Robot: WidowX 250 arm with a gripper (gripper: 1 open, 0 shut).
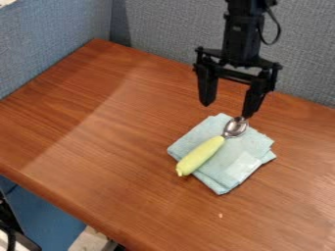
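My black gripper (229,96) hangs over the right rear of the wooden table, open, its two fingers spread wide with nothing between them. Just below it, a folded pale blue cloth (241,169) lies on the table. On the cloth rests a yellow corn-like object (198,156), slanting toward the near left, and a shiny metal spoon head (237,126) at its upper right end.
The table (92,127) is bare to the left and front. Grey-blue padded partitions (46,49) line the back and left edges. Dark cables or parts sit at the lower left, off the table.
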